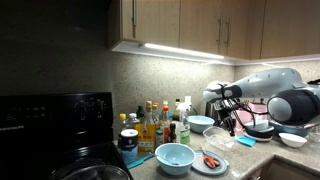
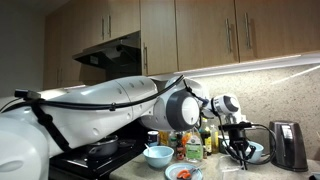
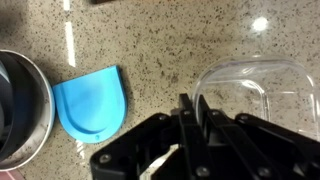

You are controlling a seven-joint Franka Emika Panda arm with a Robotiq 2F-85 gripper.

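Observation:
A clear, see-through bowl fills the right of the wrist view, its rim running up to my fingertips. My gripper is shut on that rim. In exterior view 1 the clear bowl shows beside my gripper, above the counter near the plate. Exterior view 2 shows my gripper low over the counter, where the bowl is hard to make out.
A blue plate bearing a red-handled item and a light-blue bowl are left of the gripper. Several bottles line the wall. A flat blue piece and a pan lie left in the wrist view. Speckled counter shows between.

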